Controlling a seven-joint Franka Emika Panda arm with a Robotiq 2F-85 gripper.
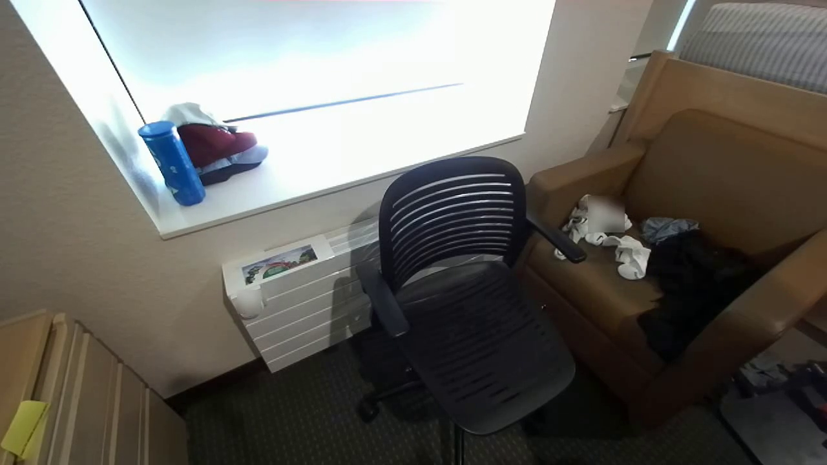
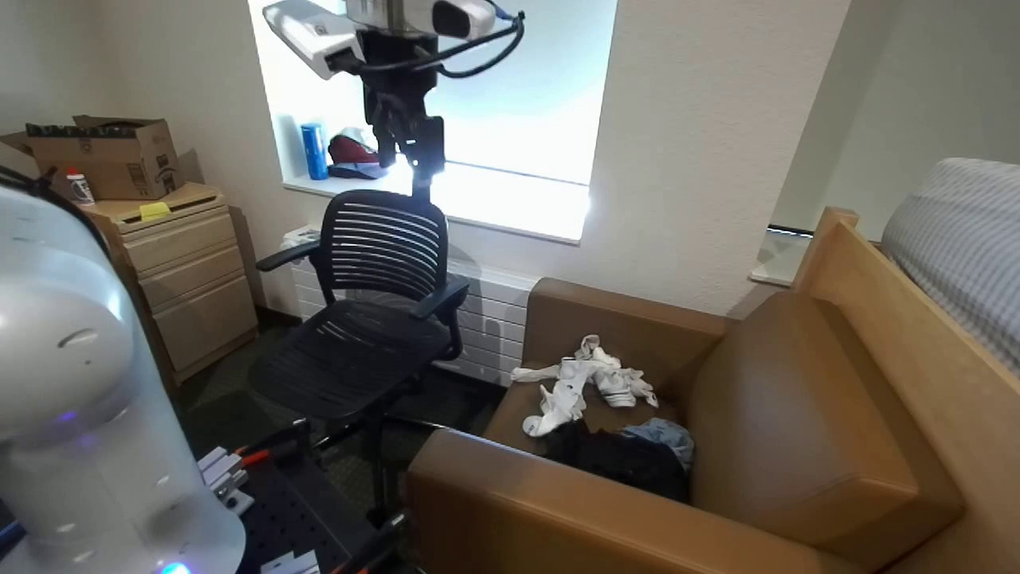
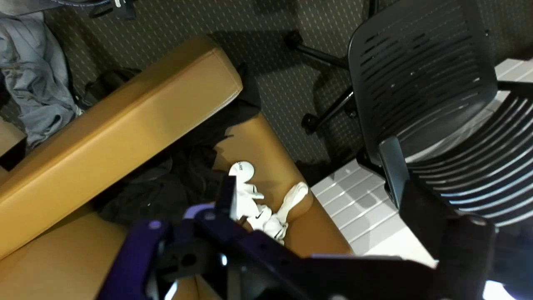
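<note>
High in front of the window, my gripper points downward above the black chair. The wrist view shows its dark fingers wide apart, nothing held between them. White socks lie loosely on the seat of the brown armchair, well below the gripper. Beside them are a black garment and a small grey-blue cloth. On the white windowsill stand a blue canister and a maroon cap, both apart from the gripper.
The chair stands between the armchair and a wooden drawer unit. A cardboard box and a small bottle sit on the drawers. Below the sill runs a white radiator. The sill's right part is clear.
</note>
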